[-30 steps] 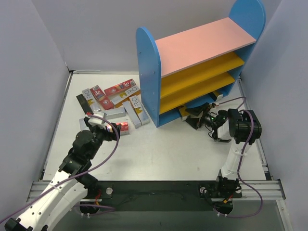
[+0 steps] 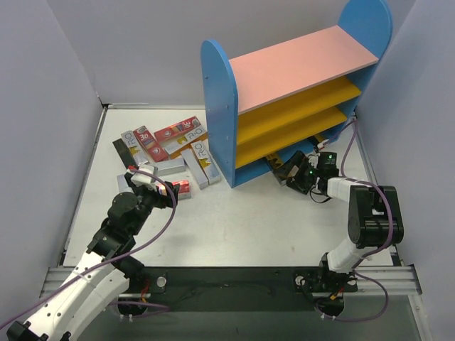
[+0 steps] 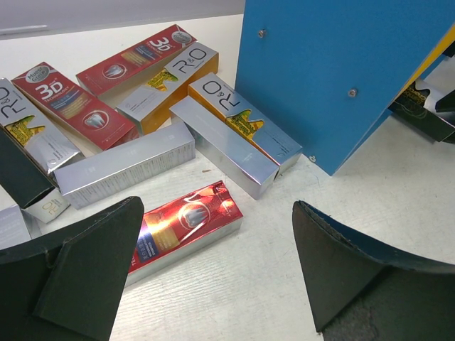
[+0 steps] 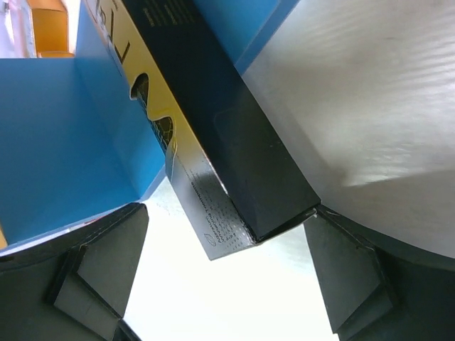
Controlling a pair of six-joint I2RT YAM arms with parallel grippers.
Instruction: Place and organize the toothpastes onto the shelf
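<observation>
The black toothpaste box (image 4: pixel 227 135), with a gold side, lies tilted at the blue bottom shelf (image 4: pixel 245 35), one end sticking out past the shelf's edge. My right gripper stands open around that outer end; its right finger touches or nearly touches the box, and a gap shows on the left. From above, the right gripper (image 2: pixel 293 176) partly covers the box at the front of the shelf unit (image 2: pixel 219 114). My left gripper is open above the table, with a red toothpaste box (image 3: pixel 188 224) lying below and between its fingers.
Several more toothpaste boxes (image 3: pixel 131 167) lie loosely grouped left of the shelf unit, some touching. A silver box (image 3: pixel 227 145) rests beside the unit's blue side panel (image 3: pixel 320 78). The white table (image 2: pixel 234 227) is clear in front of the unit.
The right gripper has rolled and shifted, and its fingers have opened wider. The black box has turned so its gold side shows, its end slanting outward. The left arm stays still.
</observation>
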